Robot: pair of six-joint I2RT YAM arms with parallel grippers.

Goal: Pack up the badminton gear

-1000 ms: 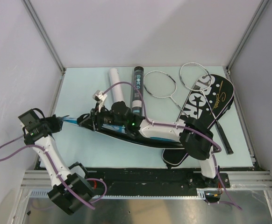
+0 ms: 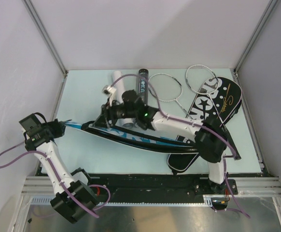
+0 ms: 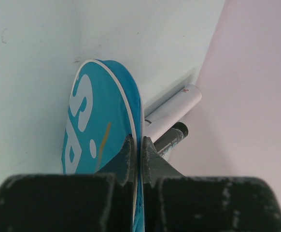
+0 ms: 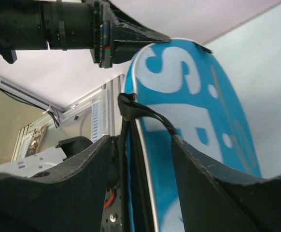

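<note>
A long blue-and-black bag (image 2: 131, 141) stretches across the mat with its left end raised. My left gripper (image 2: 59, 127) is shut on that end; in the left wrist view, its fingertips (image 3: 150, 152) pinch the bag's white-trimmed blue edge (image 3: 134, 104). The right gripper stands open over the bag's edge. Just beyond its fingers, a black strap loop (image 4: 143, 110) lies along the blue panel (image 4: 181, 92), apparently not gripped. Two rackets, the nearer-left one (image 2: 175, 100) and the right one (image 2: 212, 91), lie at the back right.
A white tube (image 2: 117, 79) and a black tube (image 2: 143, 82) lie at the back, partly behind the right arm. A black patterned bag (image 2: 232, 94) lies beneath the right racket. Bare mat (image 2: 85, 96) shows at back left.
The right arm has swung slightly right and toward the back, its forearm blurred by motion. The left arm and the bag end it holds look still.
</note>
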